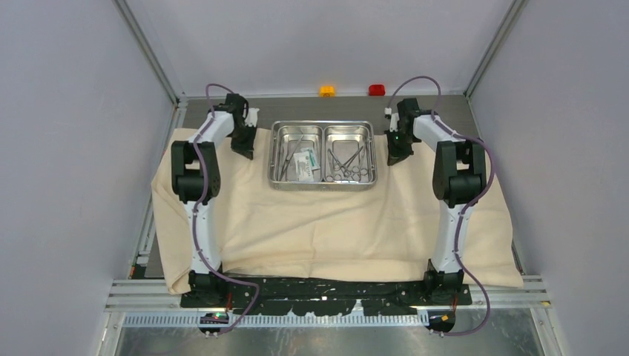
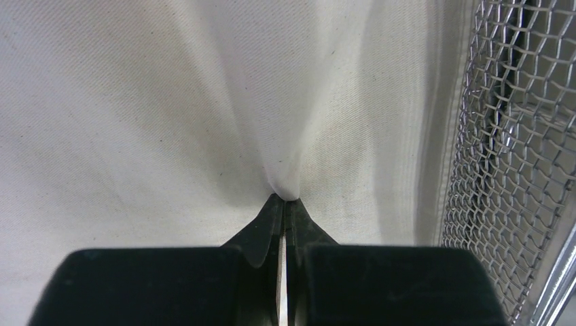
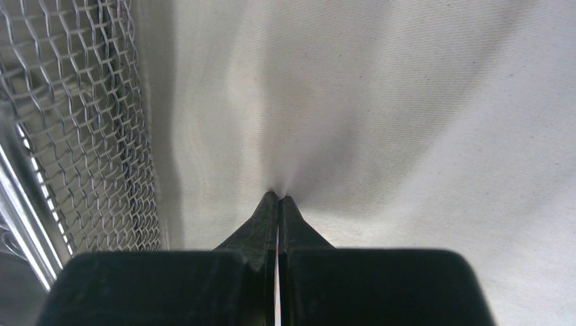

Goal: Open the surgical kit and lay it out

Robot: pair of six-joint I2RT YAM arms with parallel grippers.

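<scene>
The cream cloth is spread wide over the table, its upper part lying beneath the metal instrument tray. Left of the tray, my left gripper points down at the cloth. In the left wrist view its fingertips are together and a raised fold of the cloth runs into them. On the tray's other side is my right gripper, also shut, with gathered cloth drawn up to its tips. The pinched bit itself is mostly hidden there.
Scissors-like instruments lie in the tray's right compartment; white packets and a slim tool lie in the left. The tray's mesh wall stands close beside each gripper. Yellow and red blocks sit behind.
</scene>
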